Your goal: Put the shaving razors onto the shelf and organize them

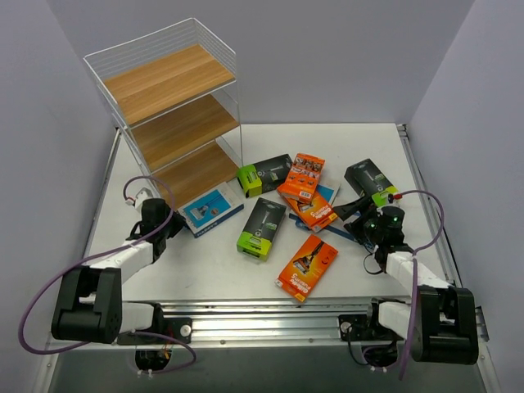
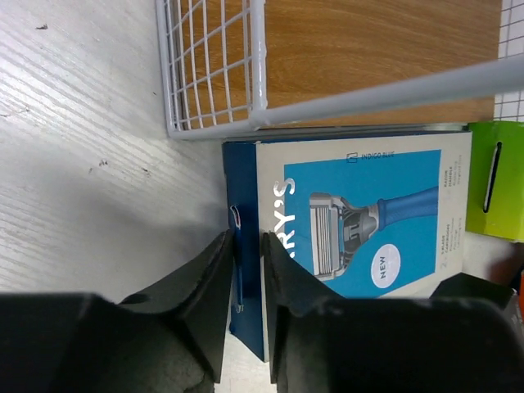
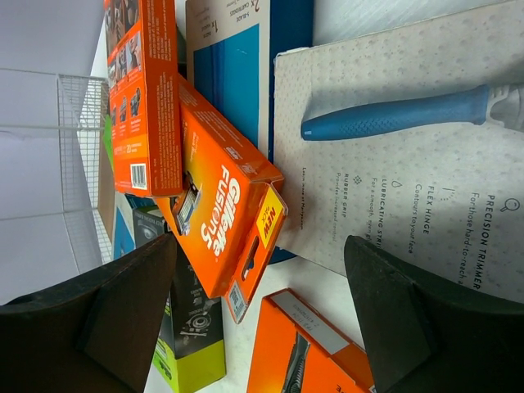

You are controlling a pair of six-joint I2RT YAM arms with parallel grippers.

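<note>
The wire shelf (image 1: pixel 172 78) with wooden levels stands at the back left. A blue-and-white Harry's box (image 2: pixel 377 213) lies against the front of its lowest level. My left gripper is at the box's near-left end, its fingers close together with the dark blue side between their tips; whether both press on it cannot be told. My right gripper stands open over the right-hand pile, nothing held. Below it show an orange Gillette box (image 3: pixel 217 201) and a pale Harry's back panel (image 3: pixel 393 196).
Green-and-black boxes lie by the shelf (image 1: pixel 264 174), mid-table (image 1: pixel 262 228) and at the back right (image 1: pixel 368 180). Another orange box (image 1: pixel 307 266) lies near the front edge. White table at front left is clear.
</note>
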